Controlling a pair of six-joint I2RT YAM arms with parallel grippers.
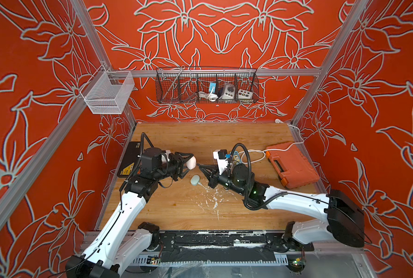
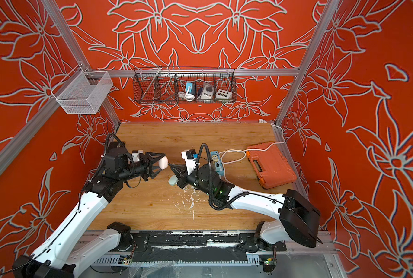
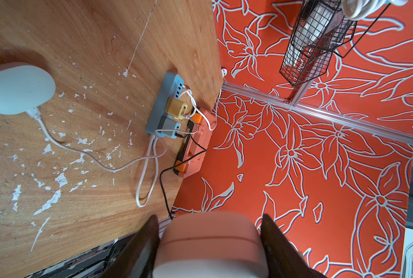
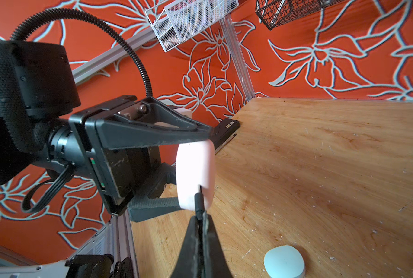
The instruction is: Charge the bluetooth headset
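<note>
My left gripper point(image 1: 186, 164) is shut on a pink headset case point(image 3: 210, 245), raised above the table. My right gripper is shut, pointing at the case's face; a thin black piece with a metal tip point(image 4: 199, 200), seemingly a cable plug, shows at its fingertips, against the case. Whether it is inserted I cannot tell. A pale rounded device point(image 3: 16, 88) with a white cable lies on the table below. A power strip point(image 3: 162, 102) with adapters and cables lies to the right.
An orange toolbox point(image 1: 292, 164) lies at the right, a black case point(image 1: 127, 159) at the left. A wire basket point(image 1: 206, 85) and white basket point(image 1: 106, 95) hang on the walls. The table's back is clear.
</note>
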